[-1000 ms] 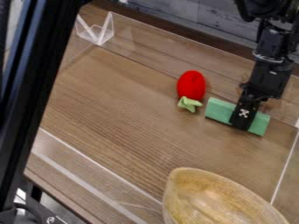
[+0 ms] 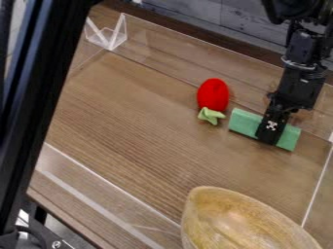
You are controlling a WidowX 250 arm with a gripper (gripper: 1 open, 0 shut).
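My black gripper (image 2: 272, 124) reaches down from the upper right onto a green rectangular block (image 2: 244, 123) lying on the wooden table, its fingers closed around the block's middle. The block's two ends show on either side of the fingers. Just left of it lie a red oval object (image 2: 213, 94) and a small light-green piece (image 2: 211, 115) below that.
A tan bowl (image 2: 228, 229) sits at the near right. A clear plastic rack (image 2: 107, 35) stands at the far left. The middle and left of the table (image 2: 130, 126) are bare. A wooden wall runs behind.
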